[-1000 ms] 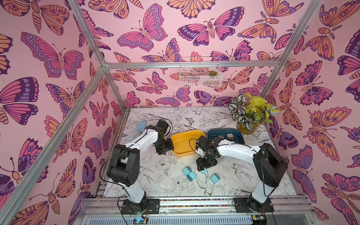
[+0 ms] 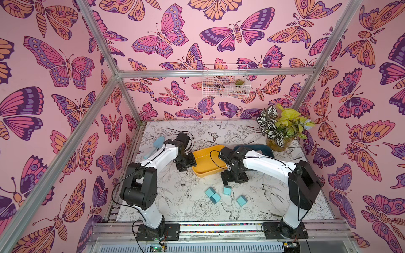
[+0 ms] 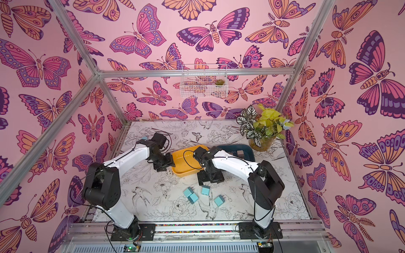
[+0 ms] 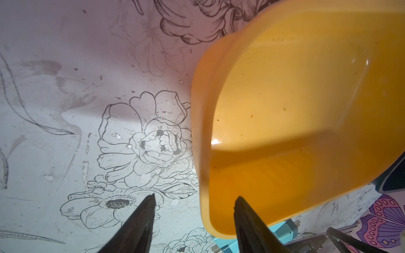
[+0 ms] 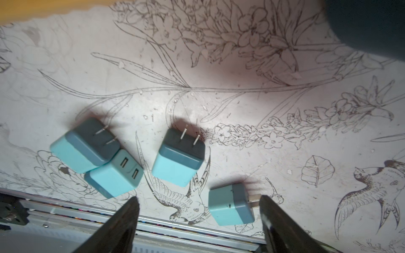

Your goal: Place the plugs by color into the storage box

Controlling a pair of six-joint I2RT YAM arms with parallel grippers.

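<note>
Several teal plugs lie loose on the table: one (image 5: pixel 178 157) in the middle of the right wrist view, another (image 5: pixel 230 203) lower right, two touching at the left (image 5: pixel 83 146). My right gripper is open above them. My left gripper is open above the near-left end of the yellow box (image 4: pixel 286 105), which is empty. The dark blue box (image 3: pixel 244 149) behind my right gripper holds a dark object, partly hidden by the arm.
A potted plant (image 3: pixel 265 126) stands at back right. A light blue object (image 2: pixel 157 143) lies at left behind my left arm. The table's front centre is clear around the plugs.
My right arm has shifted, its gripper rising slightly from over the middle plug, which now shows more. My left gripper has moved very slightly.
</note>
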